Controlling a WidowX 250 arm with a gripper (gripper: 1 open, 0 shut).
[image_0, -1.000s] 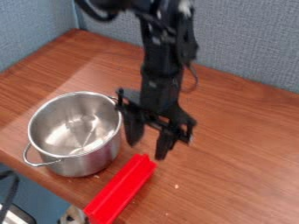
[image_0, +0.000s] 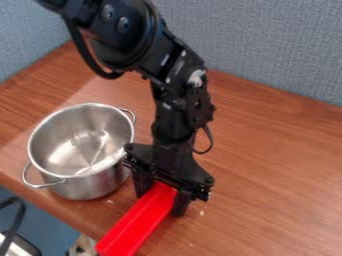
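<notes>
My black gripper (image_0: 168, 186) reaches down at the centre of the camera view and is shut on the upper end of a long red block (image_0: 132, 226), which lies diagonally near the table's front edge. The gripper's body hides that end of the block. A steel pot (image_0: 75, 150) with two handles stands just left of the gripper, close beside it.
The wooden table (image_0: 274, 170) is clear to the right and at the back left. Grey padded walls (image_0: 274, 55) bound the back. The table's front left edge drops to a blue area with a black cable.
The arm has come down and toward the front onto the red block's upper end, and the gripper has shut on it. The pot has shifted slightly to the left.
</notes>
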